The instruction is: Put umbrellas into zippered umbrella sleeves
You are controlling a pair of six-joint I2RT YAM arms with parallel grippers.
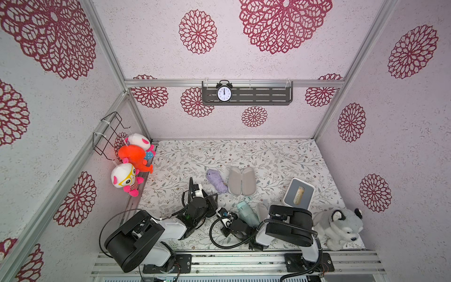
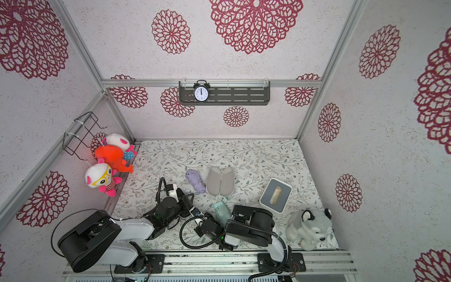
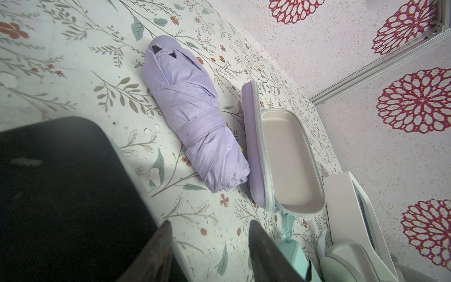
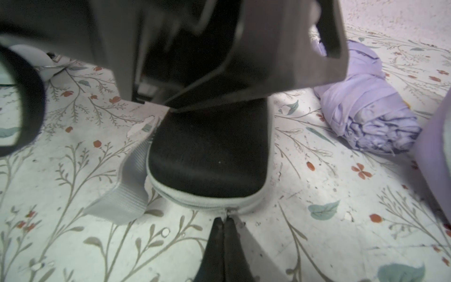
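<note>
A closed black zippered sleeve (image 4: pixel 211 155) with grey trim lies on the table, its grey strap (image 4: pixel 124 188) spread to one side. At the sleeve's near end, my right gripper is shut right by the zipper; whether a pull is pinched in its tips cannot be made out. My left gripper is over the sleeve's edge, fingers apart, with nothing visible between them. The folded lilac umbrella (image 3: pixel 192 117) lies free beyond. Beside it the lilac sleeve (image 3: pixel 291 159) lies unzipped and spread open, its pale inside bare.
A teal item (image 1: pixel 247 213) lies right of my right gripper, partly behind the arm. Farther right stand a white-rimmed grey box (image 1: pixel 292 195) and a husky plush (image 1: pixel 342 227). Plush toys (image 1: pixel 134 159) sit at the left wall. The back of the table is clear.
</note>
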